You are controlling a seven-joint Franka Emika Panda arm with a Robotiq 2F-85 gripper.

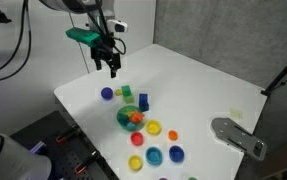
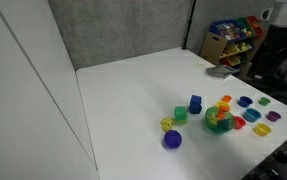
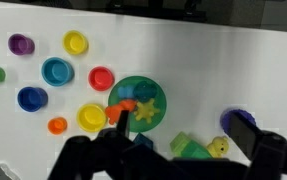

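Observation:
My gripper (image 1: 105, 68) hangs high above the left part of the white table, its fingers spread with nothing between them. In the wrist view its dark fingers (image 3: 245, 130) stand wide apart over the table. Below lies a round green dish (image 3: 155, 88) holding orange, blue and yellow pieces. Close to it are a dark blue block (image 2: 195, 104) and a green block (image 2: 180, 115). A small yellow piece (image 2: 167, 124) rests by the green block. Further along sits a round purple-blue object (image 2: 173, 140).
Several small cups and dishes, among them a red one (image 1: 137, 139), a yellow one (image 1: 135, 162) and a dark blue one (image 1: 176, 154), spread over the table's near side. A grey metal tray (image 1: 239, 138) lies at the right. The table's far middle is bare.

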